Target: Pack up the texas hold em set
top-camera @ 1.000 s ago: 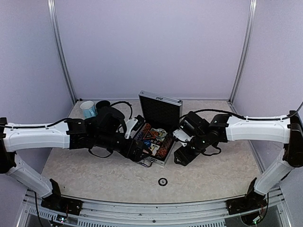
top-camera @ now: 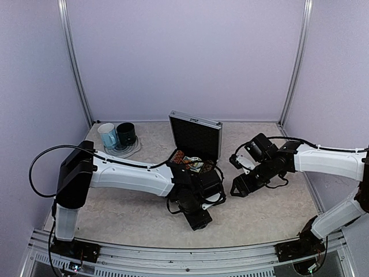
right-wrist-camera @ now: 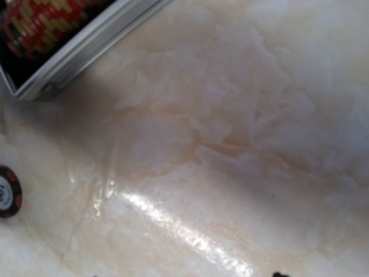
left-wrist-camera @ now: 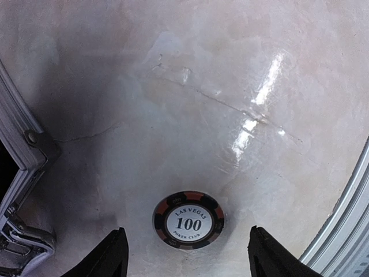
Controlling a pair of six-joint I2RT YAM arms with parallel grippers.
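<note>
A black and orange poker chip [left-wrist-camera: 188,220] marked 100 lies flat on the table. In the left wrist view it is between the parted fingers of my left gripper, touching neither. From the top, my left gripper [top-camera: 199,220] covers that chip. At the left edge of the right wrist view, part of the same chip [right-wrist-camera: 8,191] shows. Behind the left arm stands the open silver case [top-camera: 196,135], lid raised, with chips [right-wrist-camera: 40,29] inside. To the right of the case, my right gripper [top-camera: 240,189] hangs over the table, empty; only fingertip traces reach its wrist view.
A light blue mug [top-camera: 107,135] and a black mug [top-camera: 126,134] stand on a clear plate [top-camera: 122,152] at the back left. A case latch [left-wrist-camera: 26,245] juts out left of the chip. Open table lies along the front and right.
My left gripper has swung from the case's left side forward and right, over the chip that was uncovered earlier. The right arm has drawn right, away from the case.
</note>
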